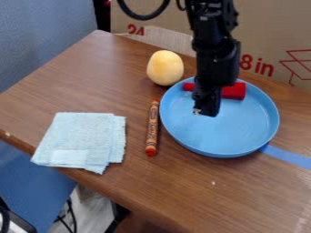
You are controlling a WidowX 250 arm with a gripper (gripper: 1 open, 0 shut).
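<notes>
My black gripper (209,98) hangs low over the blue plate (225,132), in front of a red tool-like object with a thin handle lying at the plate's back. I cannot tell whether its fingers are open or shut. A yellow round object (165,67) sits behind the plate to the left. A brown, red-tipped stick (153,127) lies just left of the plate.
A folded light cloth (82,140) lies at the front left of the wooden table (61,86). A cardboard panel (267,36) stands at the back. The table's left edge drops away. The back left is clear.
</notes>
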